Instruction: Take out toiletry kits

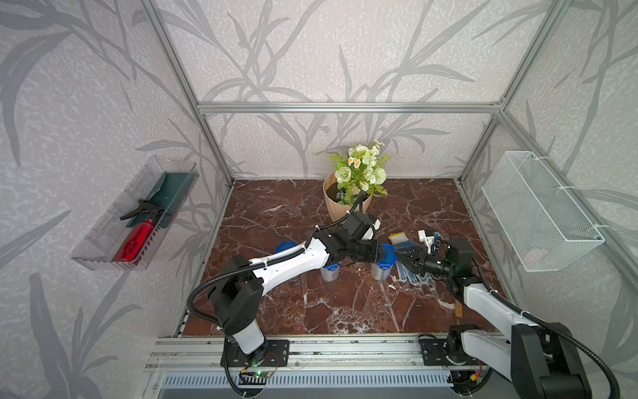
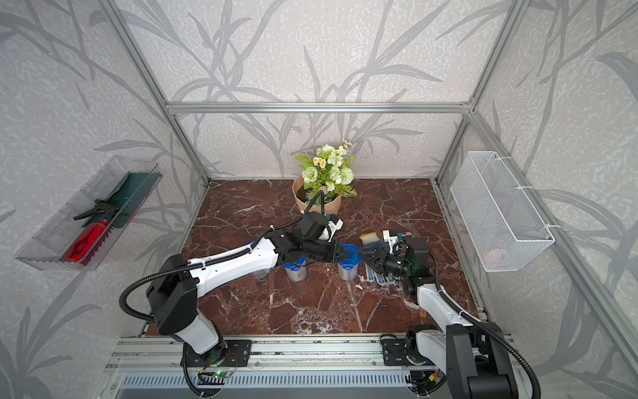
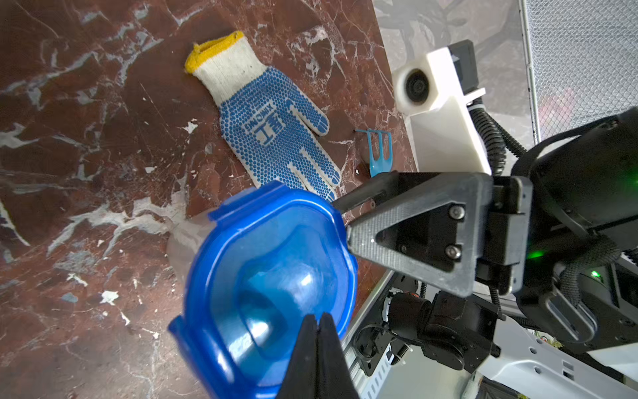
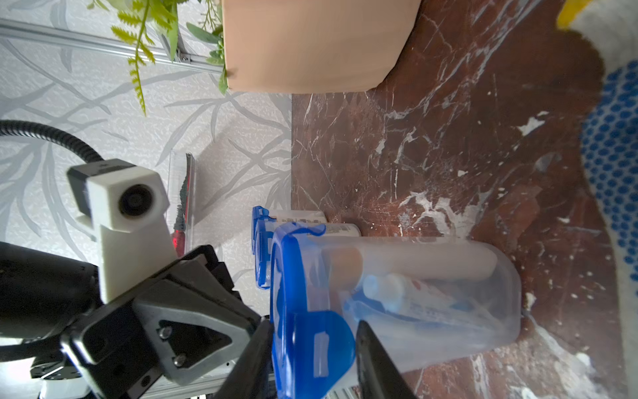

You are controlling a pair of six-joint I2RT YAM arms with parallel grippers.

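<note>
The near-side toiletry kit is a clear cup [image 4: 432, 306] with a blue lid [image 3: 279, 286]. White tubes or bottles show through its wall in the right wrist view. It stands upright on the table between both grippers. My left gripper is shut, its tips over the lid's rim with nothing seen between them. My right gripper is part open at the lid's other side, the lid's blue clasp [image 4: 325, 352] appearing between its fingers; whether they touch it I cannot tell. Another blue-lidded cup [image 1: 329, 272] stands to the left, and a further blue lid [image 1: 285, 246] is partly behind my left arm.
A blue dotted glove [image 3: 272, 126] and a light-blue fork [image 3: 378, 153] lie to the right of the cup. A potted flower plant [image 1: 359, 173] stands at the back. A white mesh basket [image 1: 541, 209] and a clear bin [image 1: 136, 212] hang on the side walls. The table's front middle is clear.
</note>
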